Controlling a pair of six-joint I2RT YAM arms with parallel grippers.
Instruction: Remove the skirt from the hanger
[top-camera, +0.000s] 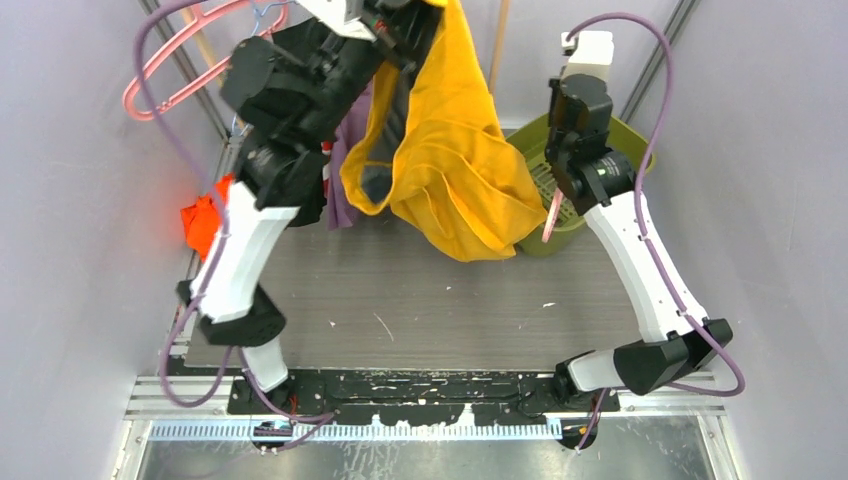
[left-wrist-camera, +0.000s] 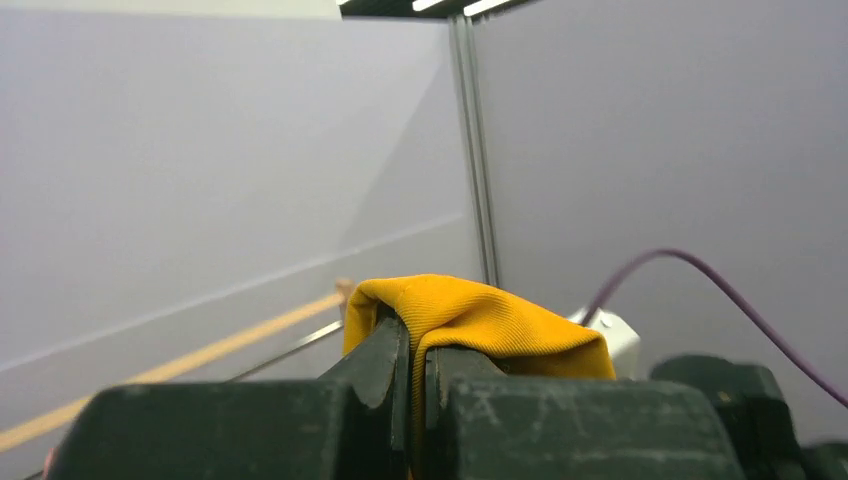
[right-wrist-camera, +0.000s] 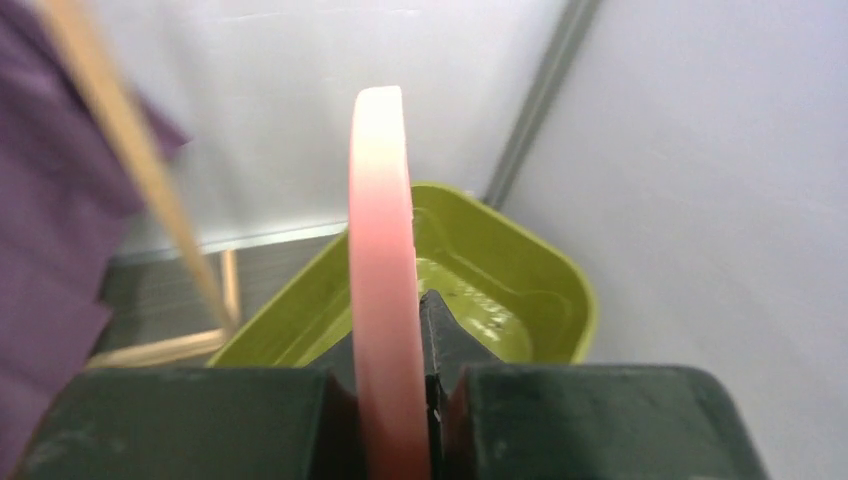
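Yellow skirt (top-camera: 455, 170) cloth hangs down from my raised left gripper, clear of any hanger, its dark lining showing at the opening. In the left wrist view my left gripper is shut on a fold of the skirt (left-wrist-camera: 460, 310), which drapes over to the right. The pink hanger (right-wrist-camera: 380, 250) rises edge-on between the fingers of my right gripper, shut on it. From above, only the pink hanger's end (top-camera: 551, 218) shows below the right arm, just right of the skirt. In the top view, the left fingertips are out of sight past the upper edge.
A green basket (top-camera: 630, 145) stands at the back right under the right arm. Purple (top-camera: 343, 180) and black garments hang at the back left, with another pink hanger (top-camera: 150, 80). Bare floor (top-camera: 430, 320) lies in front.
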